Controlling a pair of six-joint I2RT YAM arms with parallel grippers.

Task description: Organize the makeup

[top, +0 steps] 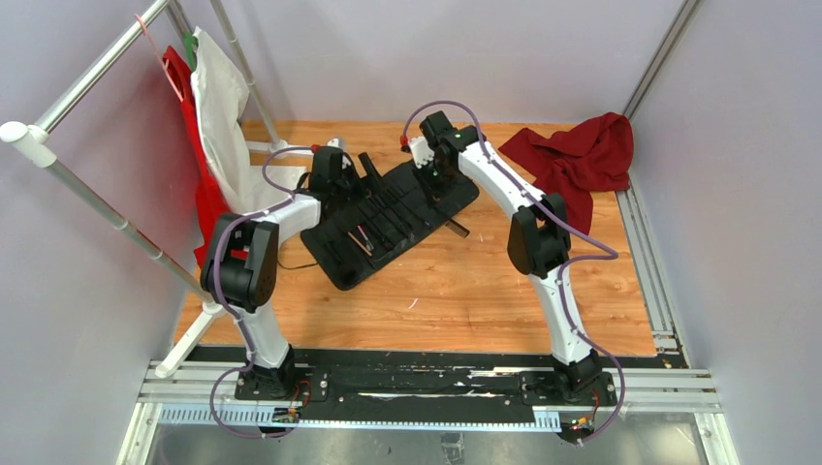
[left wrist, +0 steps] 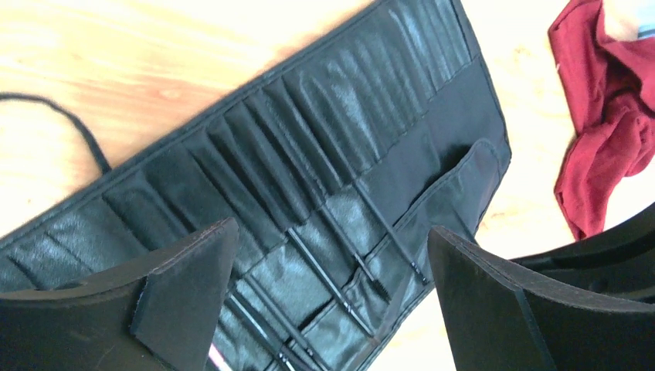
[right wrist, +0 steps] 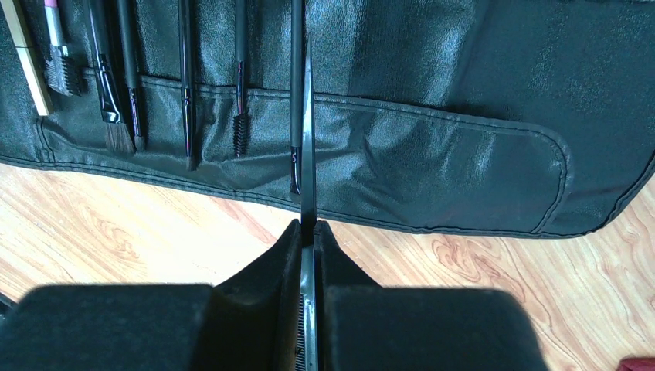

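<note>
A black brush roll lies opened flat and slanted on the table. Several thin brushes, such as a dark brush, rest in its slots beside a pale wooden stick. Near the roll's right part, my right gripper is shut on a dark, pointed comb. The comb's narrow tail reaches over the roll's pocket flap, beside a brush; its toothed end sticks out past the front edge. My left gripper hangs above the roll, its fingers wide apart and nothing between them.
A crumpled red cloth lies at the back right. Garments hang from a white rack at the left. A dark cord trails from the roll. Bare wood fills the front of the table.
</note>
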